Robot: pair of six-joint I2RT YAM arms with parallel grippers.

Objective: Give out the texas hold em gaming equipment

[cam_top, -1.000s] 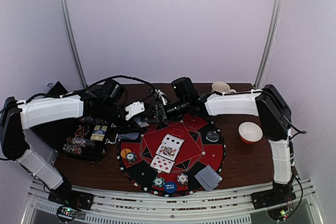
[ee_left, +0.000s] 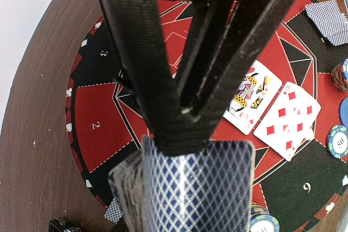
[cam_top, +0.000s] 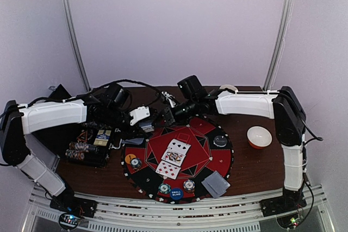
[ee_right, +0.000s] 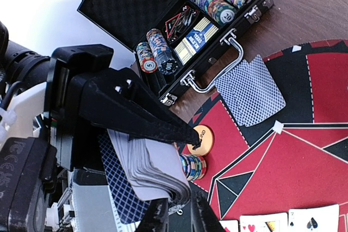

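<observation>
My left gripper (cam_top: 145, 125) is shut on a fanned deck of blue-backed cards (ee_left: 197, 186), held over the left side of the poker mat (ee_left: 95, 134). My right gripper (cam_top: 164, 113) is just beside the deck, its black fingers part open; whether anything is between them is hard to see. Face-up cards (cam_top: 173, 156) lie in the mat's middle. Blue-backed cards (ee_right: 250, 91) lie at the mat's left edge, others (cam_top: 216, 184) at front right. Chip stacks (cam_top: 164, 187), a small blind button (cam_top: 176, 193) and a yellow button (ee_right: 202, 139) sit on the mat.
An open chip case (ee_right: 206, 20) with chips and cards stands at the left. A white-and-red bowl (cam_top: 259, 136) sits at the right; a mug (cam_top: 228, 87) at the back is mostly hidden by my right arm. The back wall borders the table.
My right arm has risen slightly and shifted a little in the top view, covering more of the mug. The left arm is nearly still.
</observation>
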